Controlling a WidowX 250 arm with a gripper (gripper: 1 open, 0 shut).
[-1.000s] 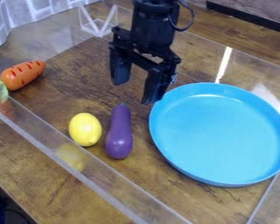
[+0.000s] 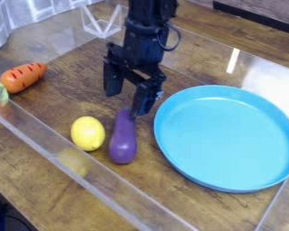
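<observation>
My black gripper (image 2: 133, 88) hangs open at the centre, its fingers low over the wooden table, just behind a purple eggplant (image 2: 124, 139). A yellow lemon-like toy (image 2: 88, 133) lies left of the eggplant. A wide blue round tray (image 2: 226, 137) fills the right side, beside the gripper and eggplant. An orange carrot (image 2: 24, 78) with green top lies at the far left. Whether the fingertips touch the table cannot be told.
Clear walls or edges run along the left and front. The table behind the gripper and between carrot and gripper is bare.
The gripper has shifted somewhat left and appears narrower in view, now clear of the blue tray's left part. The toys and tray have not moved.
</observation>
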